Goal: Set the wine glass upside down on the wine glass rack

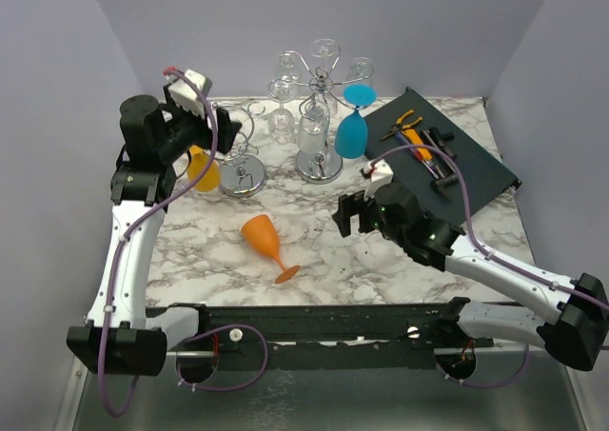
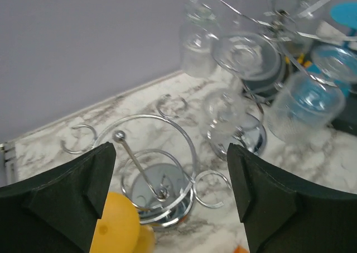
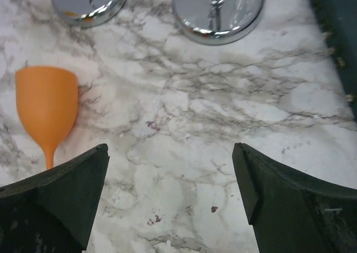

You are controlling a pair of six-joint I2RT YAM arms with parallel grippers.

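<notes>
An orange wine glass (image 1: 260, 232) lies on its side on the marble table, its bowl pointing to the back left; its bowl (image 3: 47, 99) shows at the left of the right wrist view. On the left rack (image 1: 242, 176) hangs a yellow glass (image 1: 203, 170), partly covered by the left arm. Over that rack my left gripper is open and empty, with the yellow glass (image 2: 114, 226) below its left finger. My right gripper stands open above bare marble, to the right of the orange glass and apart from it.
A second rack (image 1: 319, 166) at the back middle carries several upside-down clear glasses and a blue glass (image 1: 351, 134). A dark mat (image 1: 479, 181) with tools lies at the back right.
</notes>
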